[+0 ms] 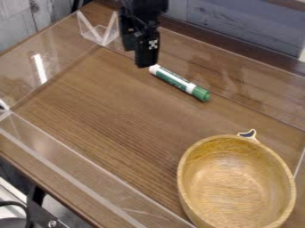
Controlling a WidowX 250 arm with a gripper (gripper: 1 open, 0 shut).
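My black gripper [139, 53] hangs in the upper middle of the camera view, open, just above and left of a green marker [180, 83] with a white end, which lies on the wooden table [107, 125]. A wooden bowl [234, 187] sits at the lower right.
A small dark blue object [248, 134] with a pale edge shows at the bowl's back edge. The middle and left of the table are clear. A grey wall stands along the back, and a black cable [12, 207] lies at the lower left corner.
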